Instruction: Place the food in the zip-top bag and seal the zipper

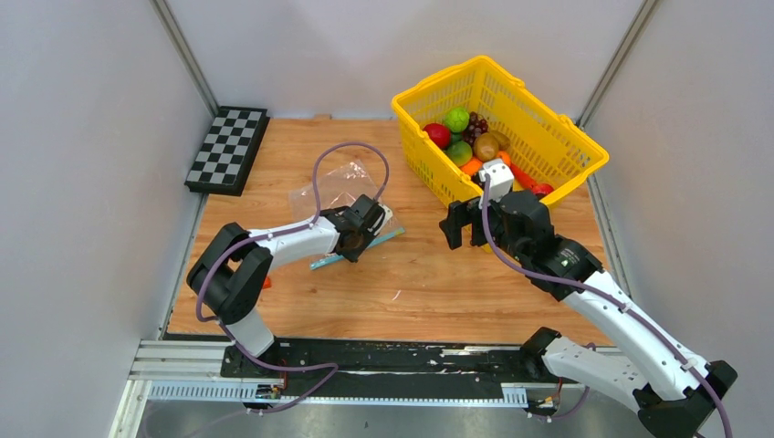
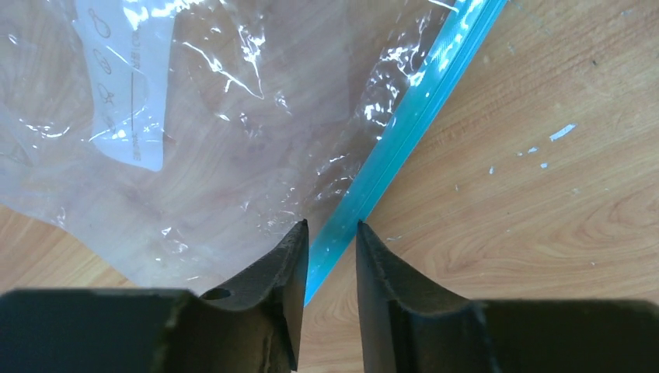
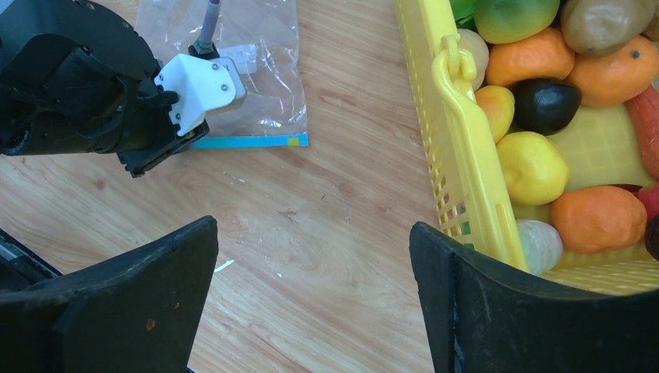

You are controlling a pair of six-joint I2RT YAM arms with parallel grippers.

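A clear zip bag (image 1: 321, 192) lies flat on the table, its blue zipper strip (image 2: 395, 148) along the near edge. My left gripper is over that strip, fingertips part open on either side of it, close to or touching it; whether it grips cannot be seen. The food, fruit and vegetables such as a lemon (image 3: 531, 167) and an orange (image 3: 597, 217), is in the yellow basket (image 1: 429, 96). My right gripper hangs open beside the basket's near left side, nothing between its fingers.
A checkerboard (image 1: 225, 146) lies at the back left. Bare table (image 1: 429, 292) spreads in front of the bag and basket. The left arm covers part of the bag in the top view.
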